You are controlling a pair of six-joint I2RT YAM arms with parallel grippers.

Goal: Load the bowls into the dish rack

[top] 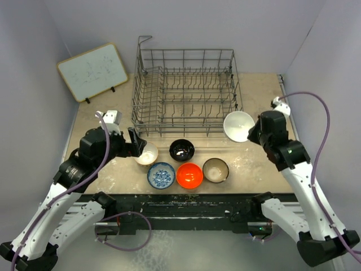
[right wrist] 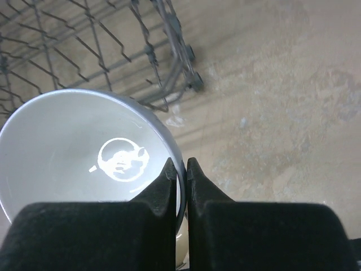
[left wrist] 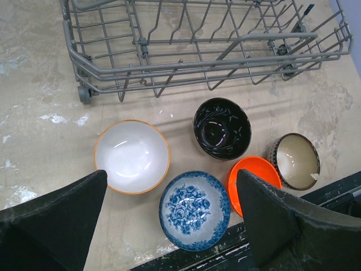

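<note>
My right gripper is shut on the rim of a white bowl (top: 238, 125), held raised just right of the dish rack's (top: 186, 119) front corner. My left gripper (top: 135, 142) hovers open over the bowls on the counter: a white orange-rimmed bowl (left wrist: 131, 155), a black bowl (left wrist: 221, 127), a blue floral bowl (left wrist: 194, 210), an orange bowl (top: 189, 175) and a beige bowl with patterned outside (left wrist: 295, 161). The rack shows no bowls in it.
A whiteboard (top: 92, 70) stands at the back left. Walls close in the counter at back and sides. Bare counter (top: 262, 175) lies at the right front.
</note>
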